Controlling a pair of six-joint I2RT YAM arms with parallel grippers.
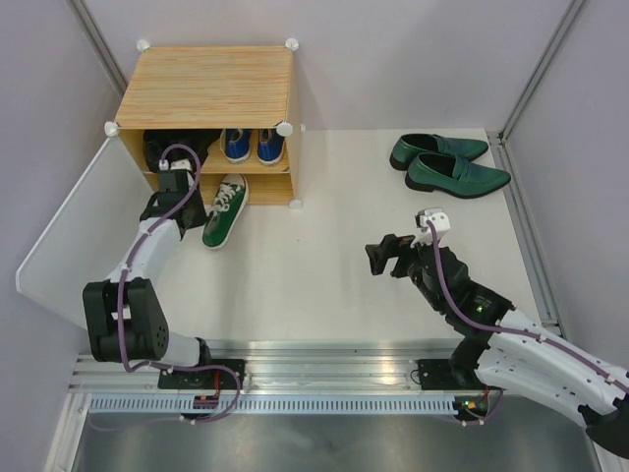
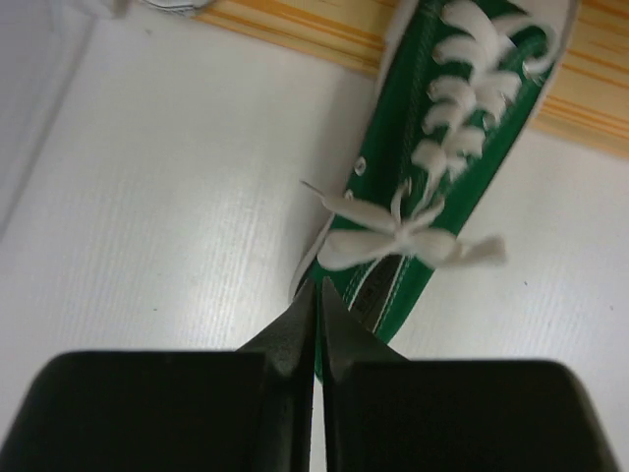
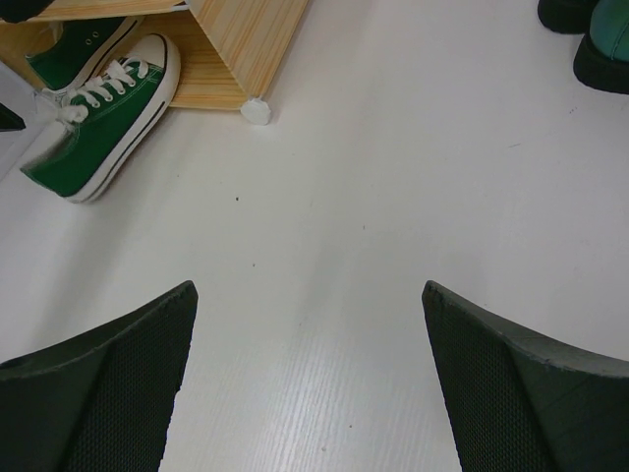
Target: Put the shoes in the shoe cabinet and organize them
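A green sneaker (image 1: 224, 211) with white laces lies at the mouth of the cabinet's (image 1: 209, 84) lower shelf, angled, its rear outside. In the right wrist view a second green sneaker (image 3: 74, 54) sits inside that shelf. My left gripper is shut and hangs just behind the sneaker's heel at its left; whether anything is between its fingers cannot be made out. On the upper shelf are blue shoes (image 1: 237, 144) and black shoes (image 1: 157, 146). A pair of green loafers (image 1: 456, 173) lies at the back right. My right gripper (image 1: 391, 251) is open and empty over the floor.
A white panel (image 1: 74, 236) stands along the left, beside the cabinet's opening and my left arm. The floor (image 1: 314, 256) between the cabinet and my right gripper is clear.
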